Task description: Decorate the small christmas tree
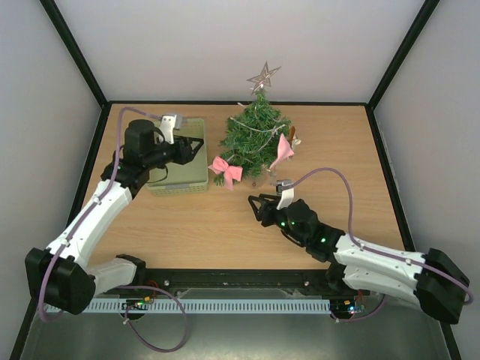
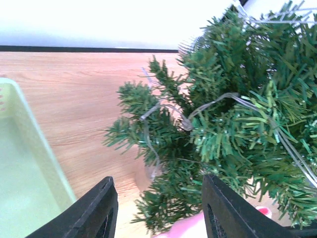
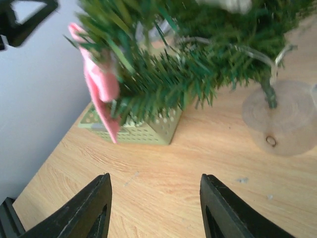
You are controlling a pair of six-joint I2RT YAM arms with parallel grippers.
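Note:
The small green tree [image 1: 255, 139] stands at the back centre with a wire star [image 1: 263, 79] on top, a garland, a pink bow [image 1: 226, 169] low at front left and another pink piece [image 1: 282, 150] at right. My left gripper [image 1: 193, 148] hangs over the green basket's right side, fingers apart and empty, facing the branches in the left wrist view. My right gripper [image 1: 259, 202] is in front of the tree, open and empty; its view shows branches, pink fabric [image 3: 101, 87] and the round wooden base [image 3: 275, 139].
The pale green basket [image 1: 174, 185] stands left of the tree. Table surface [image 1: 352, 165] is clear to the right and in front.

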